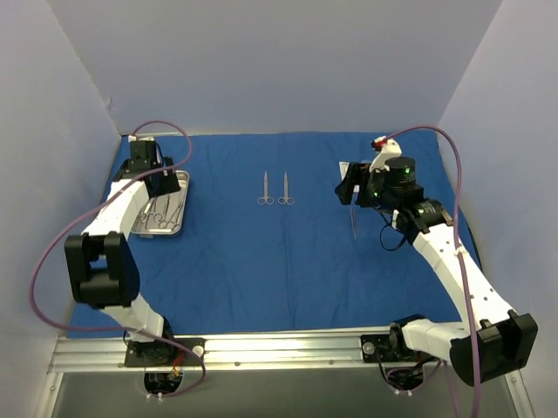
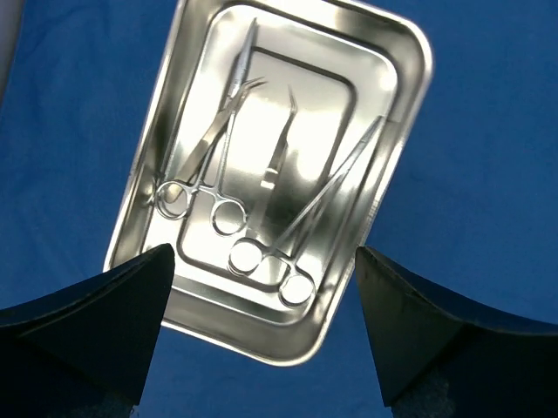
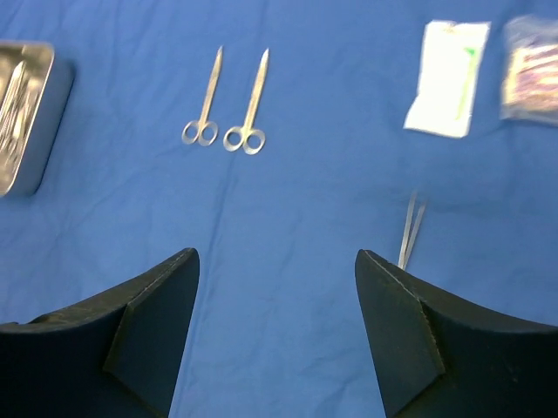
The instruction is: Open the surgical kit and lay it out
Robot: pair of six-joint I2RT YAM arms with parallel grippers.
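Observation:
The steel tray (image 2: pixel 372 35) at the left holds several instruments: curved tweezers (image 2: pixel 275 165), more tweezers and scissor-like instruments (image 2: pixel 296 285). My open left gripper hangs over it, nothing between its fingers. Two pairs of scissors (image 1: pixel 265 187) (image 1: pixel 286 187) lie side by side mid-cloth. My open right gripper is raised over the right side, above straight tweezers (image 3: pixel 407 235) on the cloth. A white packet (image 3: pixel 446 78) and a clear bag with tan contents (image 3: pixel 532 70) lie at the back right.
The blue cloth (image 1: pixel 279 261) is clear in the middle front and back. Side walls and a back wall bound the table. Cables loop above both arms.

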